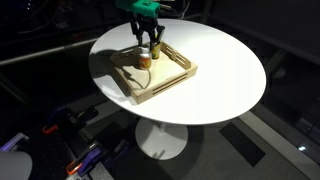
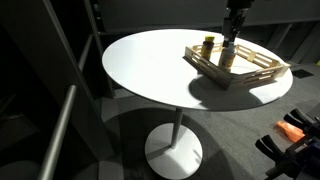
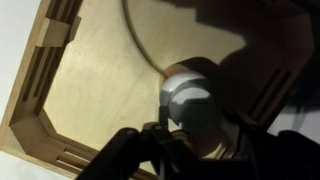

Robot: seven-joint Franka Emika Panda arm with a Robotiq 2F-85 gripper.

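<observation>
A bottle with a white cap and an orange label (image 1: pixel 145 61) is upright at the near-left part of a wooden tray (image 1: pixel 160 92). My gripper (image 1: pixel 147 45) is right over its cap. Seen from above in the wrist view, the white cap (image 3: pixel 190 103) lies just ahead of the dark fingers (image 3: pixel 158 140), which blur into shadow. Whether they grip the bottle or stand clear of it cannot be told. A second bottle with a yellow cap (image 2: pixel 208 40) stands close by in the tray, partly behind the gripper in exterior view 1.
The tray's low slatted walls (image 2: pixel 262 75) enclose mostly bare floor. It sits on a round white table (image 1: pixel 235 75) with wide free room around it. A thin dark line, cord or shadow (image 3: pixel 135 38), runs over the tray floor to the capped bottle.
</observation>
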